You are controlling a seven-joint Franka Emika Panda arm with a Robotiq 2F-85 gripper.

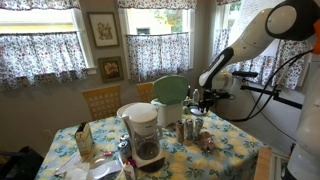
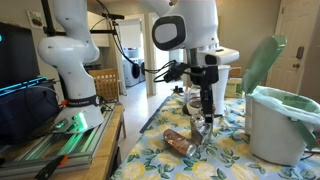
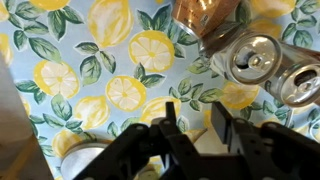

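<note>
My gripper points down over the tablecloth, its dark fingers standing apart in the wrist view. A pale shape shows between and beyond them, too blurred to name. Two silver cans stand close together ahead and to the right of the fingers. Beside them, a copper-coloured can is cut off by the top edge. In exterior view 2 the gripper hangs near the cans, and the copper can lies on its side. Exterior view 1 has my gripper small above the table's right part.
A white bin with a raised green lid stands beside the cans. A large white container occupies the table's middle. Papers and a box are at the left. Patterned tablecloth lies bare left of the cans.
</note>
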